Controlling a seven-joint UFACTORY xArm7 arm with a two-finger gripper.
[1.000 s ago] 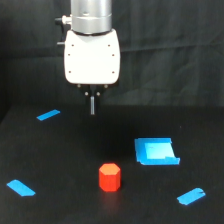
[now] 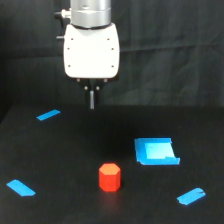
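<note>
My gripper (image 2: pixel 92 98) hangs from the white arm housing (image 2: pixel 91 52) in the upper left of the camera view, above the dark table. Its narrow fingers point down, and whether they are apart or together is too small to tell. A red hexagonal block (image 2: pixel 109 177) sits at the front middle, well below and apart from the gripper. A blue square (image 2: pixel 156 150) with a pale middle lies to the right.
Short blue strips mark the table at the back left (image 2: pixel 48 114), front left (image 2: pixel 21 188) and front right (image 2: pixel 191 196). A dark curtain hangs behind. The table's middle is clear.
The arm and gripper have shifted very slightly left and up. The block and blue square look unmoved.
</note>
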